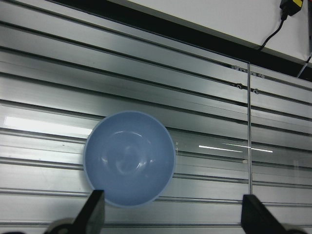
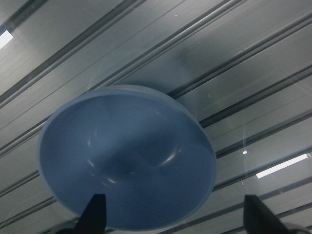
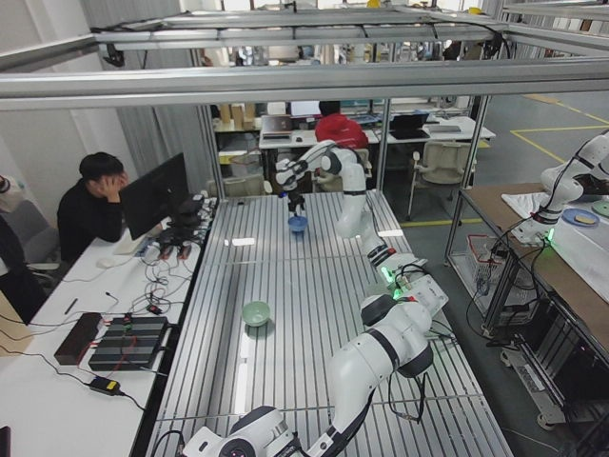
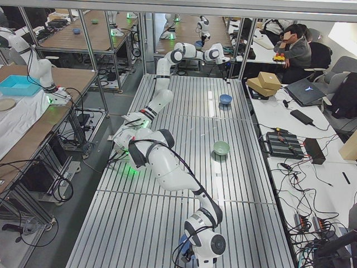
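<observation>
In the left wrist view, a blue bowl (image 1: pixel 129 156) lies below my left gripper, whose fingers stand open and empty. In the right wrist view, another blue bowl (image 2: pixel 127 151) fills much of the space just below my open, empty right gripper. The camera views show a blue bowl (image 3: pixel 297 223) at each end of the slatted table, each with an arm over it; the nearer one in the camera right view is partly hidden. A pale green bowl (image 3: pixel 256 312) (image 4: pixel 221 148) stands mid-table.
The slatted table (image 4: pixel 156 218) is otherwise mostly clear. Along one side runs a white desk (image 3: pixel 48 400) with a monitor, power units, cables and a seated person. The arms' bases and cables occupy the other edge. Overhead frame bars cross above.
</observation>
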